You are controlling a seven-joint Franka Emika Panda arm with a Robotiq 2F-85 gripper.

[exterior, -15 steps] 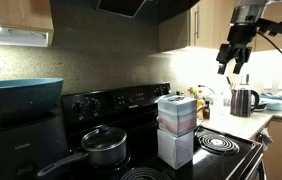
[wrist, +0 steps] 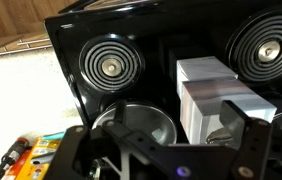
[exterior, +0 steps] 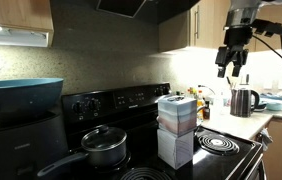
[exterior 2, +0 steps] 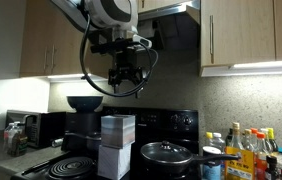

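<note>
High above the stove, my gripper (exterior: 228,73) stands open with nothing between its fingers. In exterior view 2 the gripper (exterior 2: 126,91) hangs over two stacked boxes. The upper box (exterior: 178,114) has a printed, coloured side and sits on a plain white box (exterior: 175,148). To their left in exterior view 1 is a lidded pan (exterior: 105,150) with a long handle. Looking down in the wrist view, I see the upper box (wrist: 219,98) right of centre and the pan's glass lid (wrist: 153,122) partly behind the gripper's dark body.
Bare coil burners (wrist: 111,65) flank the boxes. A blue bowl (exterior: 21,98) rests on a dark appliance at the left. Several bottles (exterior 2: 251,150) crowd the counter beside the stove, and a kettle (exterior: 243,102) stands on the far counter. Cabinets and the range hood hang above.
The arm above the gripper has shifted slightly in exterior view 1, while the gripper stays high and open. The boxes and pan have not moved.
</note>
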